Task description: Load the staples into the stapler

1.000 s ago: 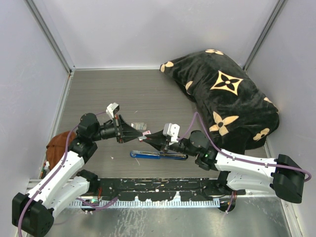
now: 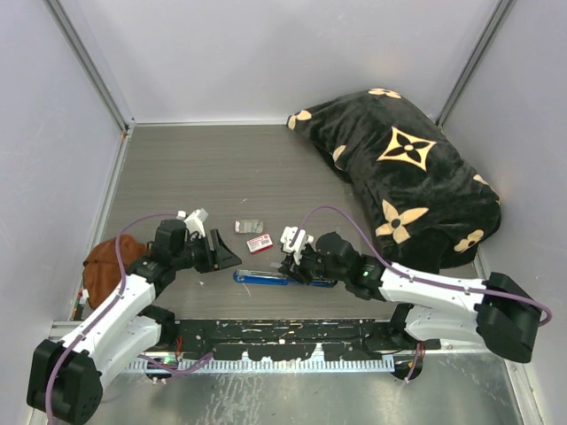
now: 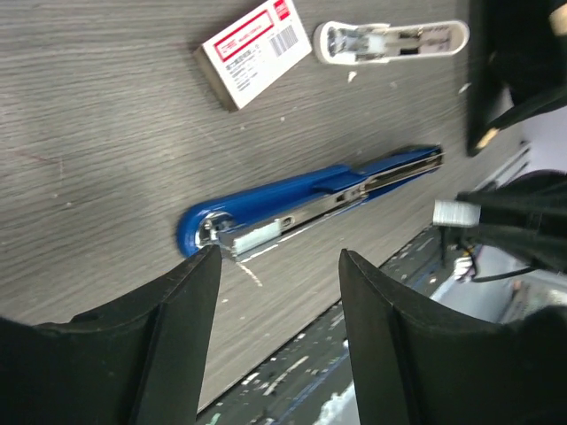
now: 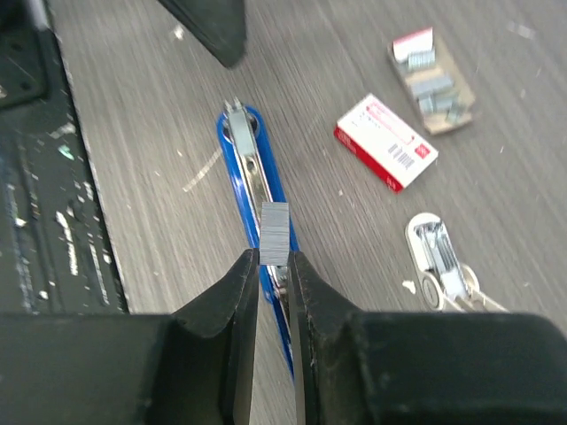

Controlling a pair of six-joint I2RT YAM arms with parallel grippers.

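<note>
A blue stapler [image 2: 259, 277] lies opened out flat on the table, its metal magazine [image 3: 301, 217] showing along its length. Between the fingertips of my right gripper is a short strip of silver staples [image 4: 275, 232], and the fingers are shut on it. In the right wrist view this strip appears over the stapler's middle, apparently above it. My left gripper is open and empty, left of the stapler's end in the top view. From its own wrist view, the stapler lies beyond the fingers [image 3: 202, 305].
A red-and-white staple box [image 4: 386, 142] lies behind the stapler. Near it are an open box of staples [image 2: 249, 227] and a small white tool [image 3: 390, 42]. A dark patterned cushion [image 2: 403, 181] fills the right rear; the table's left rear is clear.
The two grippers, earlier meeting above the table, have moved apart. My left one has drawn back leftward and opened; my right one has come lower and nearer the stapler.
</note>
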